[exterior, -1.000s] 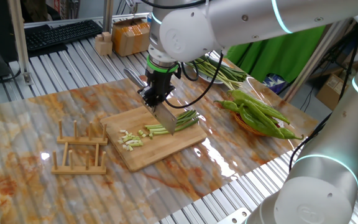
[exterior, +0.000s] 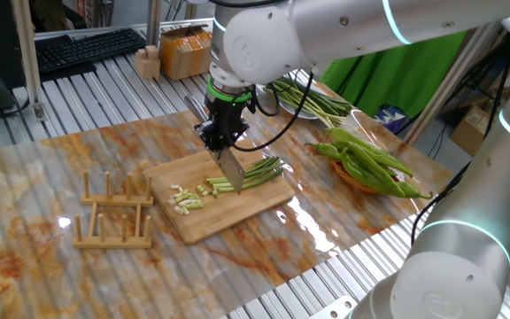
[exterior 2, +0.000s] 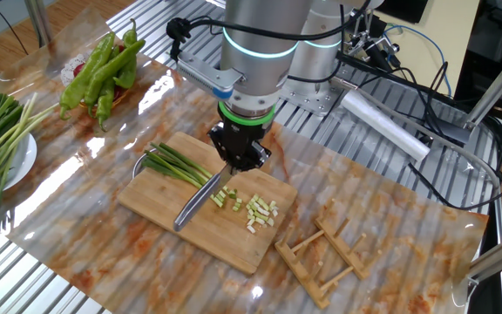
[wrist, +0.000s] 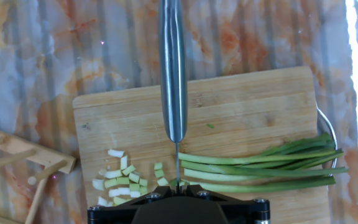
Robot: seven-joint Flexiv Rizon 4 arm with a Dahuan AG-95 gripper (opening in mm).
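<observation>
My gripper (exterior: 223, 142) is shut on a knife, over the wooden cutting board (exterior 2: 146, 209). Its broad blade (exterior: 231, 170) points down by the cut end of the green onions (wrist: 247, 168). The steel knife handle (wrist: 173, 74) sticks out beyond the fingers, across the board's edge in the wrist view. The onion stalks lie together on one side of the blade; several chopped onion pieces (exterior 2: 258, 209) are scattered on the other. Whether the blade's edge touches the board cannot be told; in the wrist view the gripper body hides most of the blade.
A wooden peg rack (exterior: 113, 217) stands beside the board. On the other side are green peppers (exterior: 361, 164) in a basket, and a plate (exterior 2: 23, 161) with more green onions. The marbled table in front of the board is clear.
The knife has turned slightly in exterior view 1: its handle end has shifted right and the blade's lower end a little left and down. The onions and board look unmoved.
</observation>
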